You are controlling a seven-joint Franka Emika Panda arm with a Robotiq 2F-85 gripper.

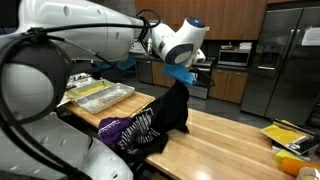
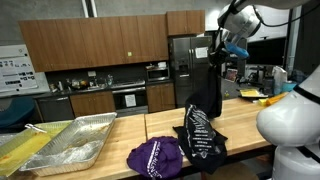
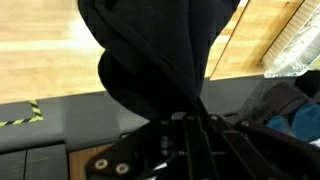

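A black cloth hangs stretched upward from the table, its top end at my gripper. In the wrist view the black cloth narrows to a bunched end at the fingertips, so my gripper is shut on it. Lower down, the cloth's other part still rests on the wooden table, where a patterned dark section shows. Beside it lies a crumpled purple cloth. The pinched spot itself is dark and hard to make out.
A foil tray and a yellow-green tray sit at one end of the table. Yellow items and an orange-yellow object lie at the other. The bare tabletop between is clear.
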